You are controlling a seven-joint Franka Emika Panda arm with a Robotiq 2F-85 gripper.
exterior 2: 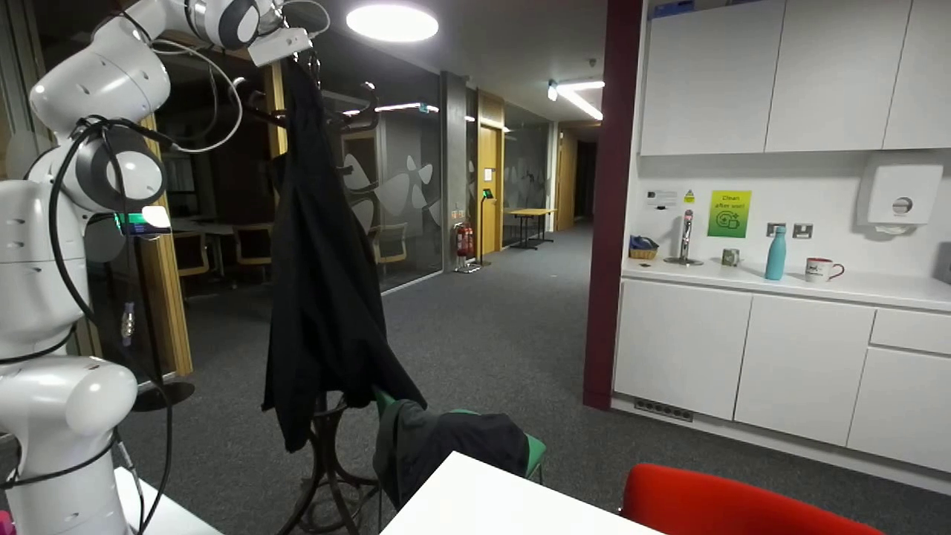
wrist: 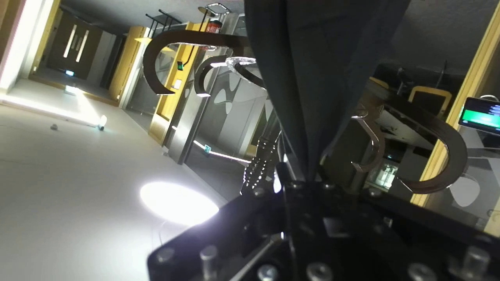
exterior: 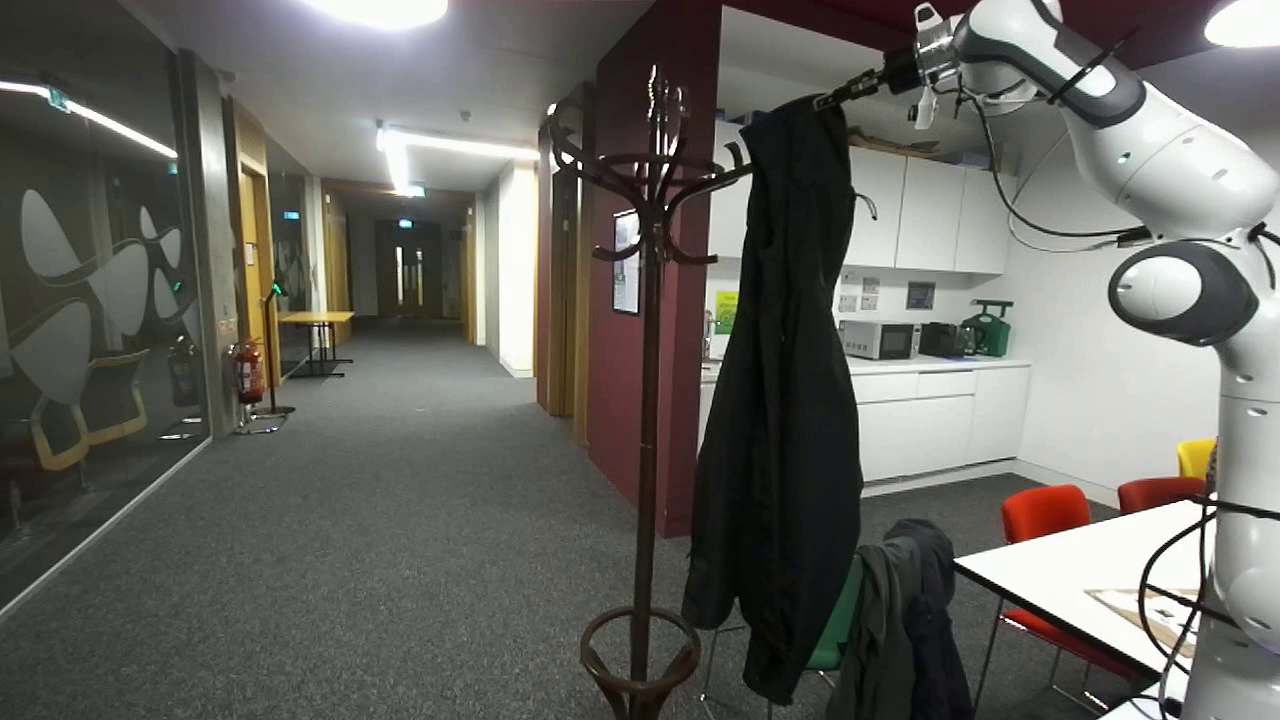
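Note:
A long black jacket (exterior: 792, 348) hangs by its top from my gripper (exterior: 825, 103), which is shut on the cloth. Just left of the jacket in exterior view 1 stands a dark wooden coat stand (exterior: 649, 360) with curved hooks. The jacket's upper edge is about level with the stand's upper hooks and overlaps the tip of the right one; whether they touch I cannot tell. In the wrist view the gathered cloth (wrist: 318, 84) runs into the fingers, with a curved hook (wrist: 450, 154) showing to either side. The jacket covers part of the stand in exterior view 2.
A green chair (exterior: 840, 612) with a grey and dark jacket (exterior: 894, 612) over it is close below the hanging jacket. A white table (exterior: 1080, 564) and red chairs are at the right. Open carpet (exterior: 420, 540) lies left of the stand.

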